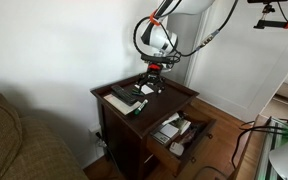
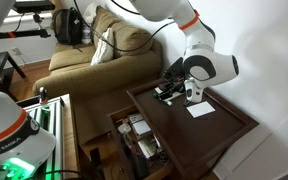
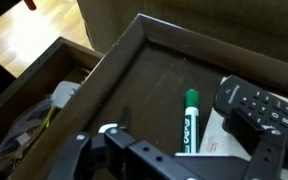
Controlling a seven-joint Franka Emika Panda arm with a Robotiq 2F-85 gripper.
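My gripper is open above the dark top of the cabinet (image 1: 169,102), its black fingers spread wide. In the wrist view a marker (image 3: 191,122) with a green cap and white body lies on that top, its lower end hidden behind the gripper. To its right is a black keypad-like device (image 3: 269,108), partly covering a white sheet (image 3: 216,138). Nothing shows between the fingertips at their own height. In the second exterior view, the gripper (image 2: 172,88) is near the far left part of the top.
An open drawer (image 3: 36,112) with several mixed items juts out from the cabinet's front. A white paper (image 2: 199,107) lies on the top. The raised rim (image 3: 214,42) edges the surface, and a brown sofa (image 1: 24,140) stands beyond. Much of the top is clear.
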